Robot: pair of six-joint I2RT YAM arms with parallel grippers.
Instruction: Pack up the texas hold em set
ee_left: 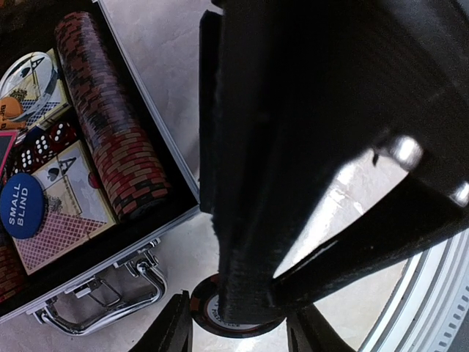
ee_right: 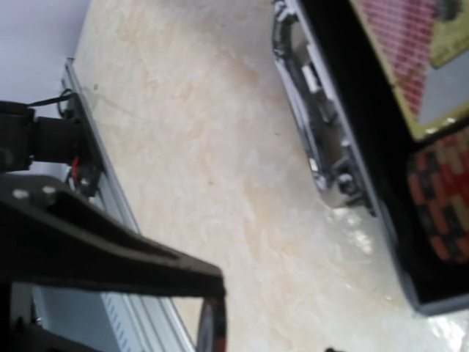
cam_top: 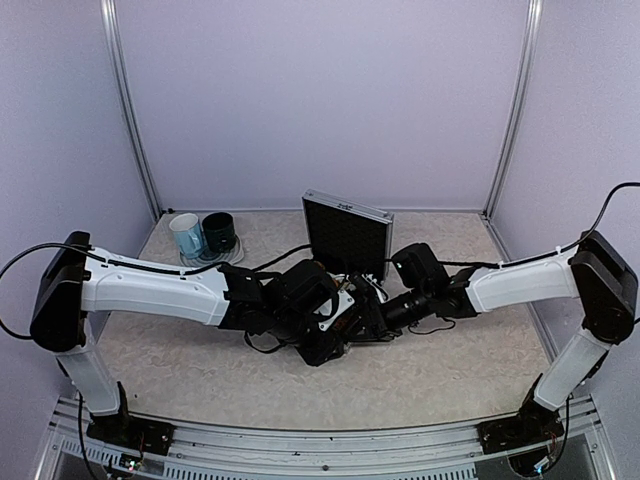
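Observation:
My left gripper is shut on a dark poker chip [ee_left: 208, 302] just outside the case's front corner. In the left wrist view, a finger [ee_left: 253, 220] of the right gripper crosses in front of the chip and hides part of it. In the right wrist view the chip [ee_right: 212, 327] shows nearly edge-on at the left gripper's tip; only a small dark tip of the right gripper shows at the bottom edge. The case [ee_left: 155, 110] lies open, its lid [cam_top: 348, 232] upright, holding chip rows [ee_left: 110, 110], card decks [ee_left: 73, 183], dice [ee_left: 55, 139] and a SMALL BLIND button [ee_left: 22, 205].
The case's metal handle [ee_left: 150, 282] sticks out from its front. A light blue mug [cam_top: 186, 236] and a black mug [cam_top: 219, 232] stand at the back left. Both arms meet closely at mid-table; the table's front [cam_top: 300, 395] is bare.

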